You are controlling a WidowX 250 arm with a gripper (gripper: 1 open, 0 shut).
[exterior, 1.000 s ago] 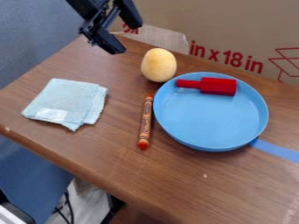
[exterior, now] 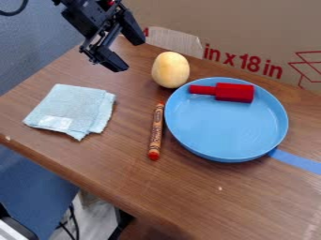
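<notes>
My black gripper [exterior: 105, 58] hangs in the air at the top left, above the table's back-left part, with its fingertips pointing down; how its fingers stand is hard to make out. Below it lies a folded pale-blue cloth [exterior: 70, 112]. A yellow egg-shaped object [exterior: 170, 69] sits right of the gripper. An orange crayon-like stick [exterior: 156, 133] lies between the cloth and a blue plate [exterior: 226, 131]. A small red tool [exterior: 232, 92] with a handle rests on the plate's back part.
A cardboard box [exterior: 245, 33] stands along the back. Blue tape [exterior: 298, 161] runs right of the plate. The wooden table [exterior: 189, 202] is bare at the front, and its left edge drops to a blue surface and cables.
The gripper has shifted slightly lower. The objects on the table have not visibly moved.
</notes>
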